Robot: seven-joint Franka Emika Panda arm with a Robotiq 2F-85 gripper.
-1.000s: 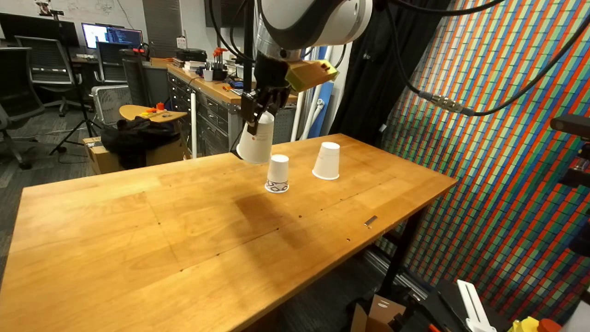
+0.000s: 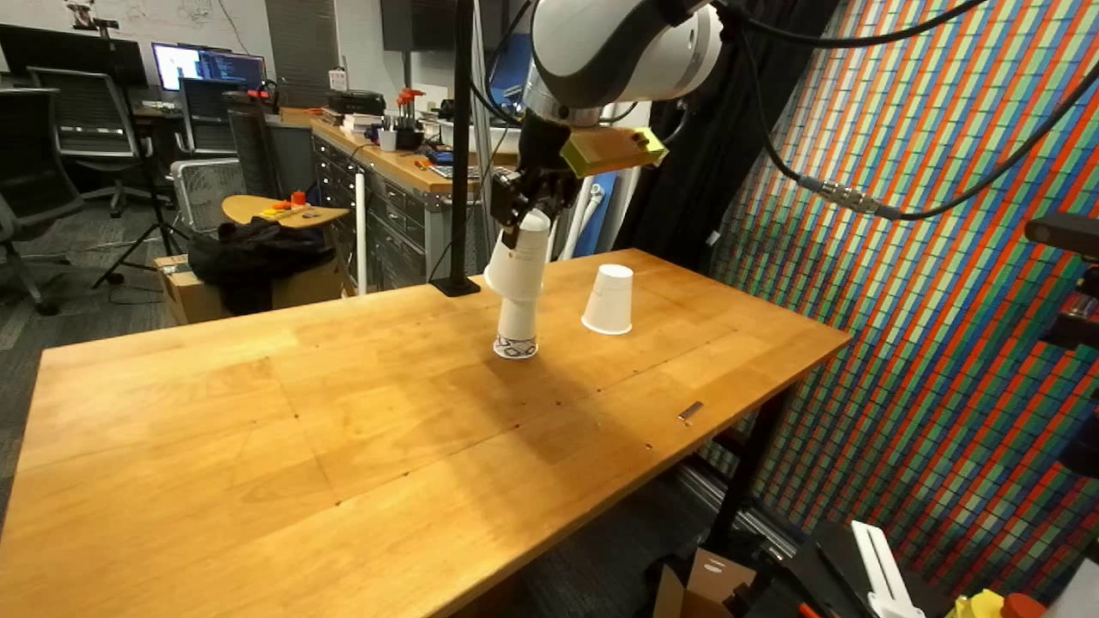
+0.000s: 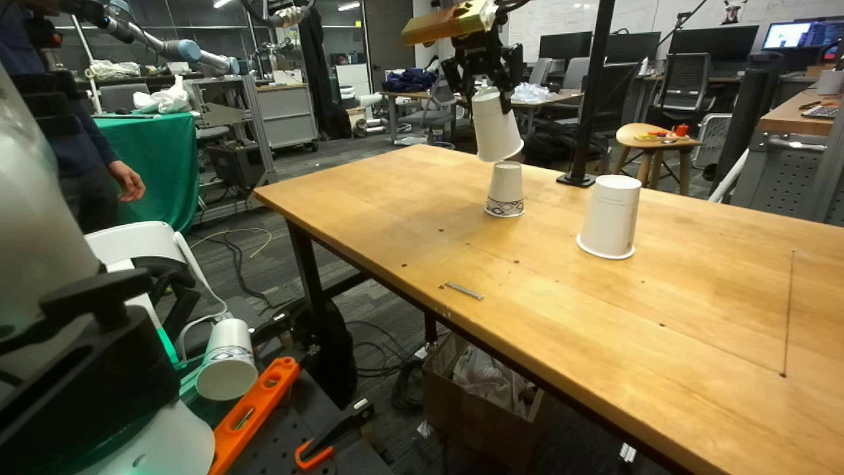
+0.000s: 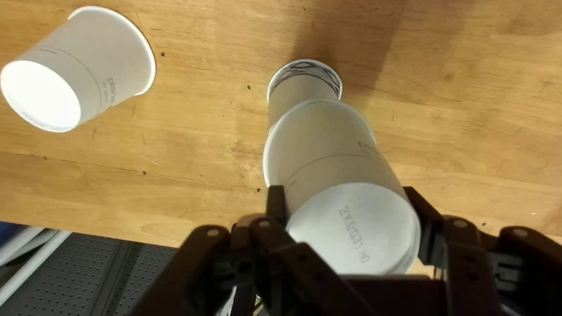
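A large white paper cup (image 4: pixel 332 152), upside down and tilted, is held in the air by my gripper, which is shut on it near its base. Below its rim a smaller white cup (image 3: pixel 506 186) with a dark patterned band stands upside down on the table. Exterior view 2 shows a small gap between the held cup (image 3: pixel 495 128) and the small one; in exterior view 1 the held cup (image 2: pixel 517 259) overlaps the small cup's top (image 2: pixel 517 318). A second large white cup (image 2: pixel 609 300) stands inverted on the table, apart from both.
The wooden table (image 2: pixel 309 433) is mostly bare, with a small metal strip (image 2: pixel 690 411) near one edge. A black post (image 3: pixel 589 111) rises at the table's edge near my gripper. Off the table, another patterned cup (image 3: pixel 227 360) lies beside an orange level (image 3: pixel 257 411).
My gripper has moved right in exterior view 1, carrying the large cup from beside the small cup to above it. Both cups on the table have stayed in place.
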